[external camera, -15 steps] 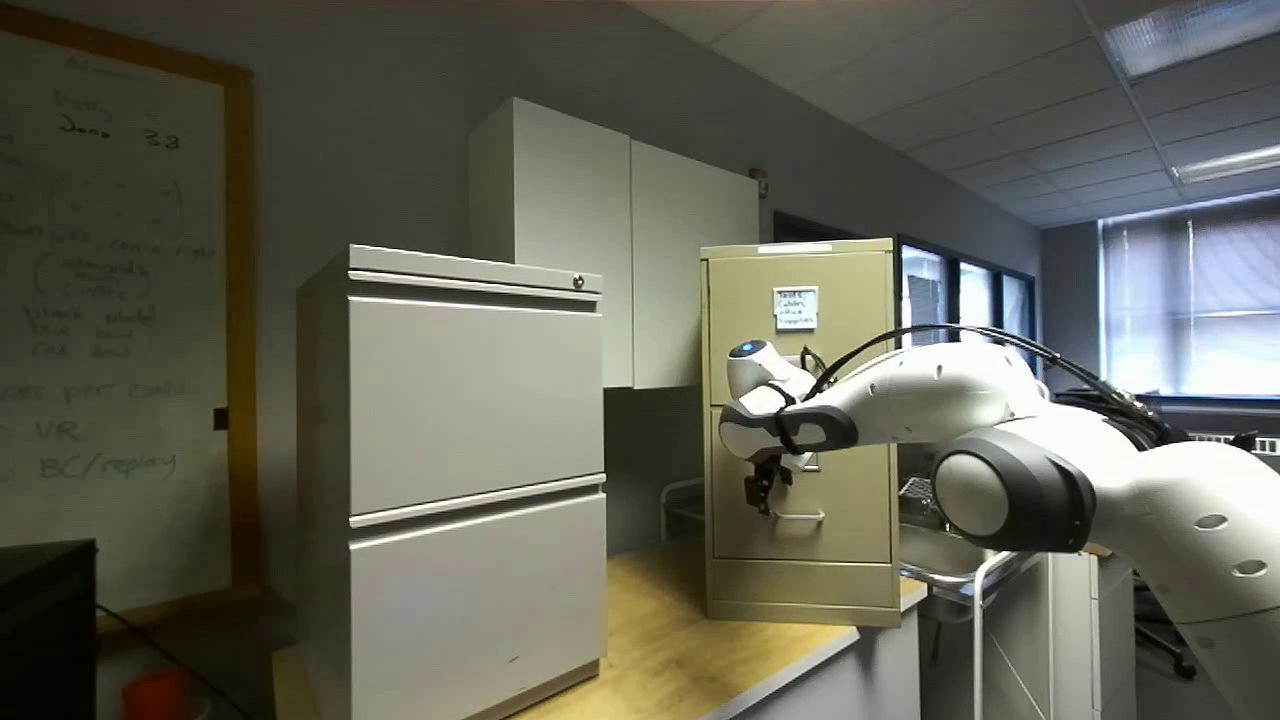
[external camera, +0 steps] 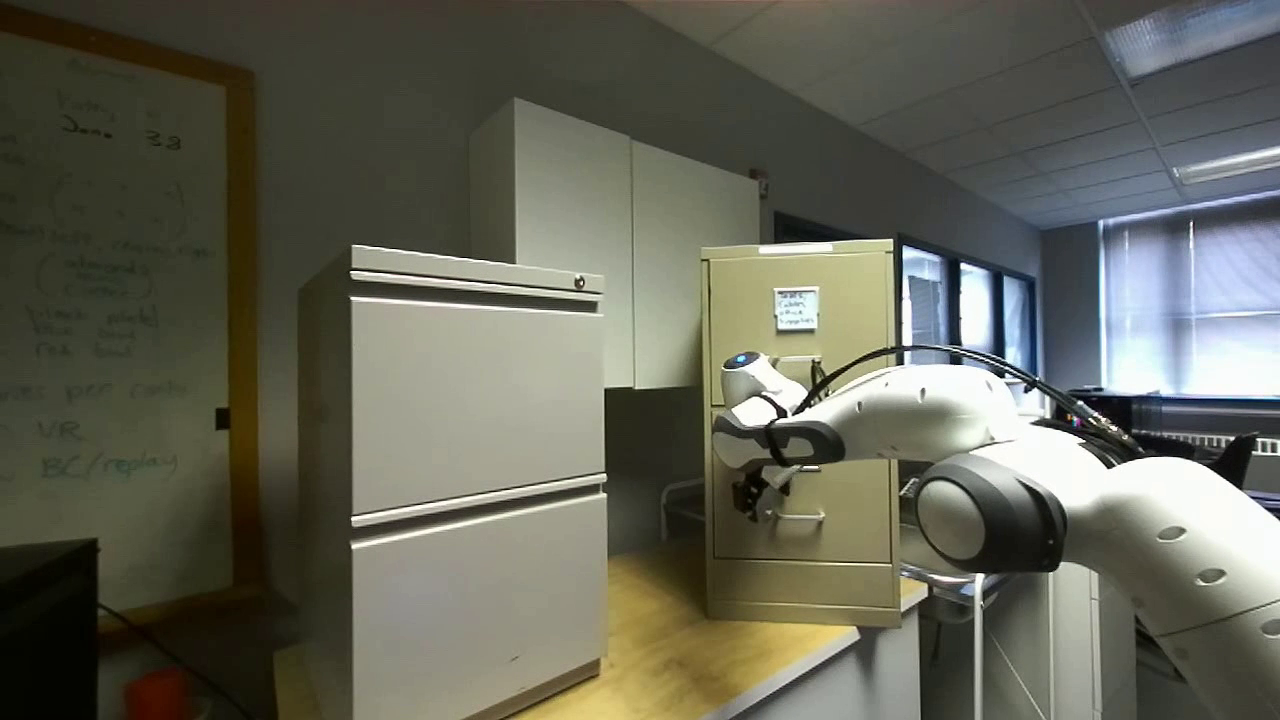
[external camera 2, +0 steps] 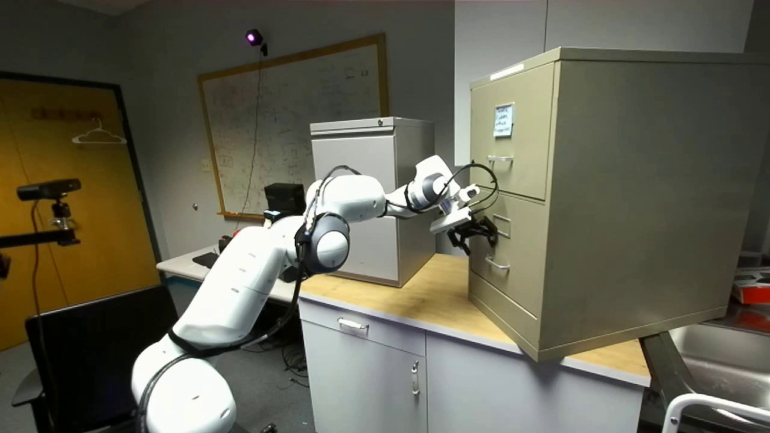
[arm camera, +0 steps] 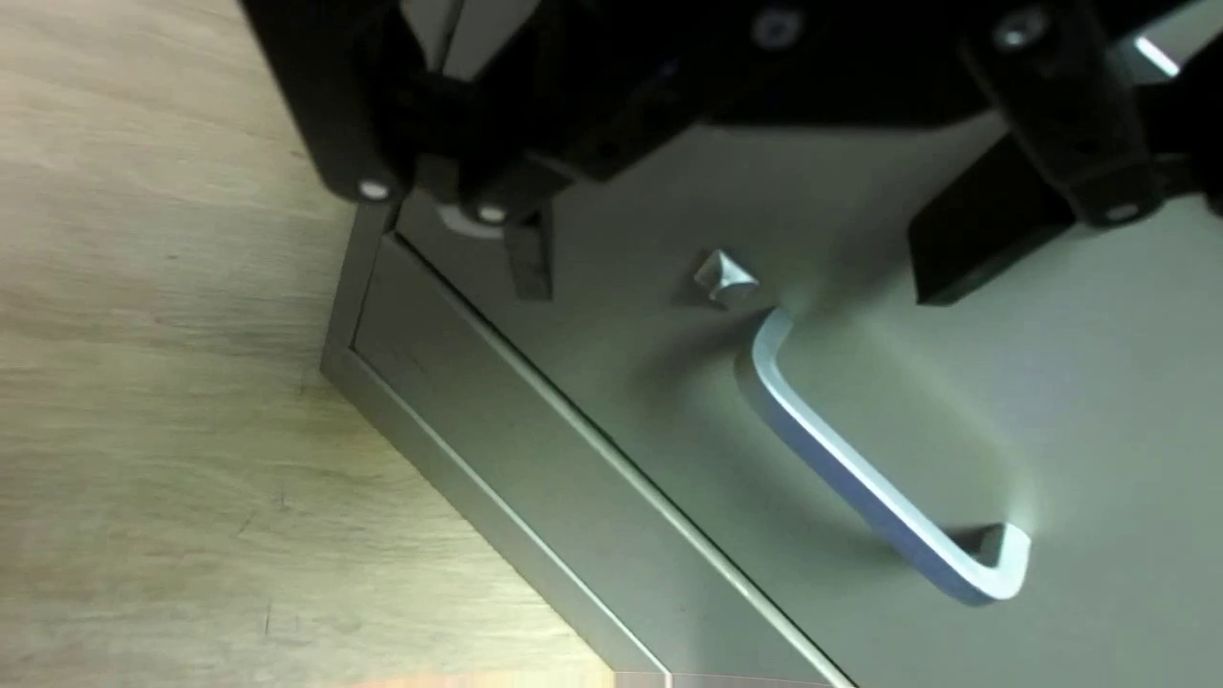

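A beige filing cabinet (external camera: 801, 588) stands on the wooden counter with both of its drawers shut. On its lower drawer is a silver bar handle (arm camera: 883, 493), large in the wrist view. My gripper is open, its dark fingers spread wide and nothing between them. From exterior view 1, the gripper (external camera: 753, 494) appears just left of the lower handle (external camera: 797, 516). In exterior view 2 the gripper (external camera 2: 474, 234) is close to the drawer front, above the lower handle (external camera 2: 497, 264). Whether a fingertip touches the drawer cannot be told.
A grey two-drawer cabinet (external camera: 477, 408) stands on the same counter, to the left in exterior view 1. Bare wooden counter (external camera 2: 440, 288) lies between the two cabinets. A small metal latch (arm camera: 724, 277) sits beside the lower handle. The upper drawer has its own handle (external camera 2: 499, 158).
In exterior view 1 the arm has shifted slightly left and the gripper sits slightly lower, still by the handle's left end. Both cabinets look unchanged.
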